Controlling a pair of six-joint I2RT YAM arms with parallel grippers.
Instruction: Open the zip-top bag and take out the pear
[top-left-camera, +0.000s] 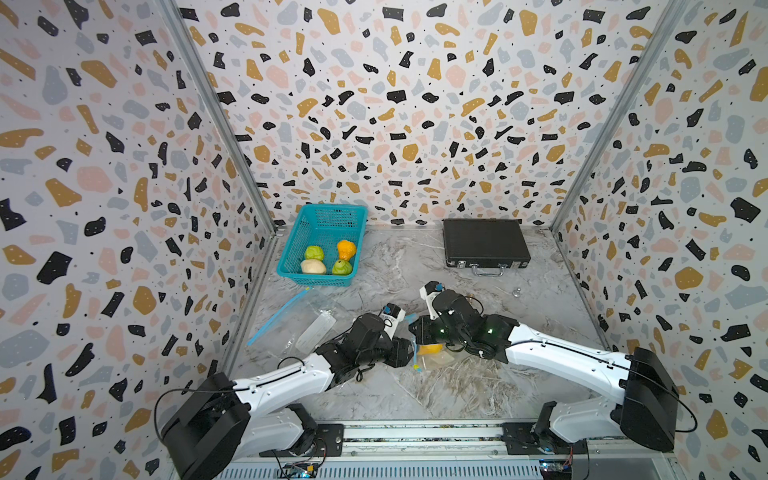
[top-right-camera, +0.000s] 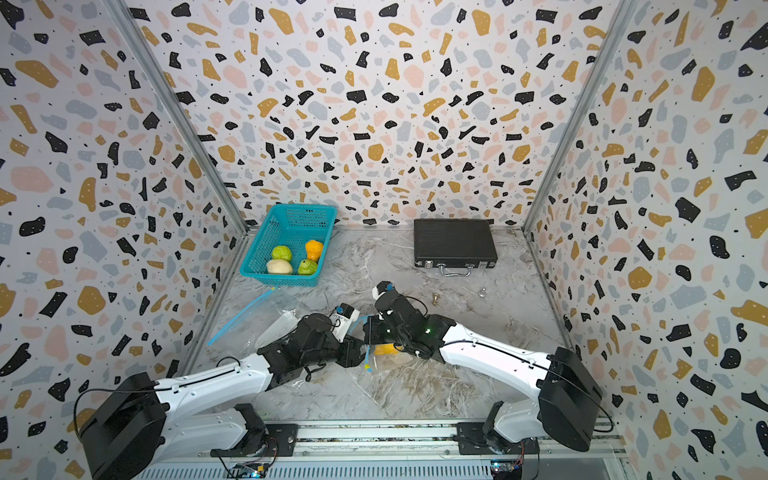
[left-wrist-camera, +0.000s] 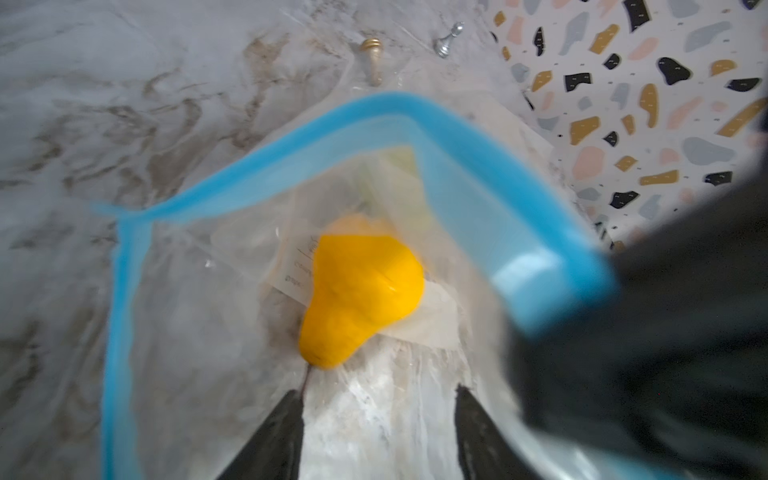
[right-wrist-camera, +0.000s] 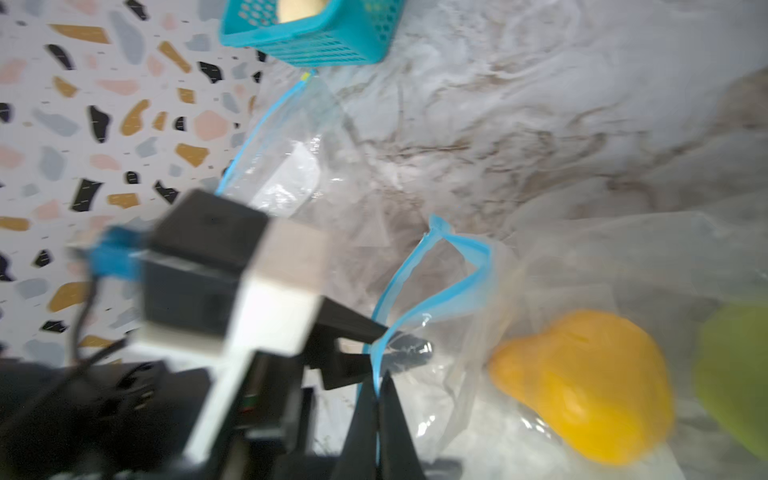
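Observation:
A yellow pear (left-wrist-camera: 360, 288) lies inside the clear zip top bag, whose blue-edged mouth stands open in the left wrist view. Beyond the pear, a green fruit (right-wrist-camera: 736, 368) shows through the plastic. My left gripper is part open at the bag's mouth, its fingers apart with no fruit between them; the pear lies ahead of them. My right gripper is shut on the blue edge of the bag, which runs between its fingertips. From above, both arms hide much of the bag.
Another clear bag with a blue strip (top-left-camera: 276, 317) lies flat at the left. Behind it stands a turquoise basket (top-left-camera: 292, 248) holding several fruits. A black case (top-left-camera: 485, 242) is at the back right, and two small chess pieces stand near it.

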